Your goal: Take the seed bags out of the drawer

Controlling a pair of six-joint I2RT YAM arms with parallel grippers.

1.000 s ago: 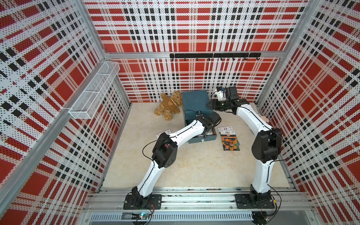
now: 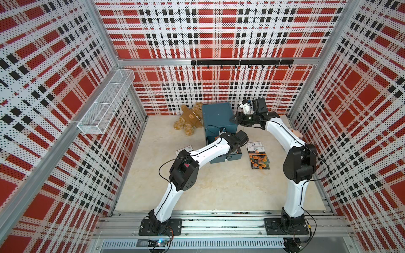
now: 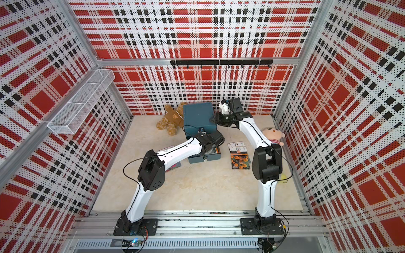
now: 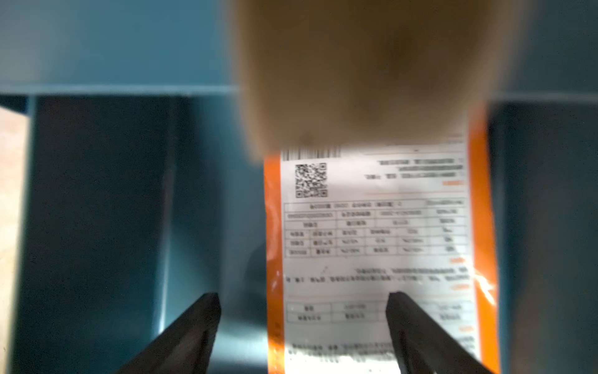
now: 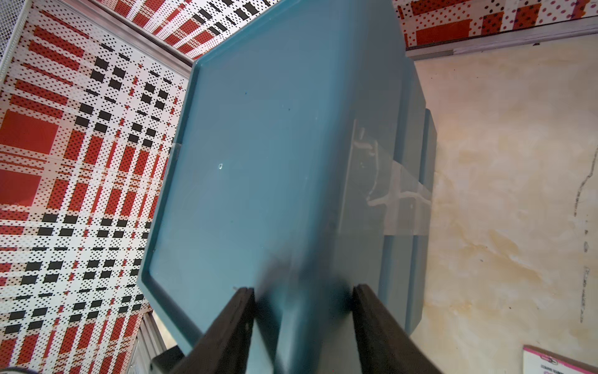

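Note:
A blue-grey drawer box (image 2: pixel 217 110) stands at the back centre, its drawer (image 4: pixel 93 237) pulled out to the front. A seed bag (image 4: pixel 373 249) with a white printed face and orange edges lies in it. My left gripper is open over the drawer, one fingertip above the bag and the other over the bare floor. My right gripper is open at the box's upper right edge. Other seed bags (image 2: pixel 258 158) lie on the table right of the box, and another packet (image 2: pixel 183 149) lies at its left, partly hidden by the left arm.
A brown teddy bear (image 2: pixel 189 118) lies left of the box and a pink plush toy (image 3: pixel 272 135) at the right. A white wire basket (image 2: pixel 105 101) hangs on the left wall. The front of the table (image 2: pixel 227 189) is clear.
The box has shifted slightly to the left. My left arm moved slightly left. My right gripper has hardly moved.

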